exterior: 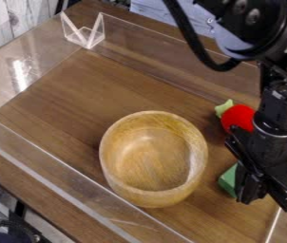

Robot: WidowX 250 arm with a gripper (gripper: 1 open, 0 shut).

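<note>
My black gripper (252,177) is low on the right, its fingers down over a green block (229,181), which is mostly hidden behind them. Whether the fingers touch or hold the block I cannot tell. Just left of the block sits a round wooden bowl (153,158), empty. A red object (235,118) with a light green tip lies behind the gripper, partly covered by it.
The wooden table (83,95) is clear on the left. Transparent walls run along its edges, with a clear holder (86,30) at the back left.
</note>
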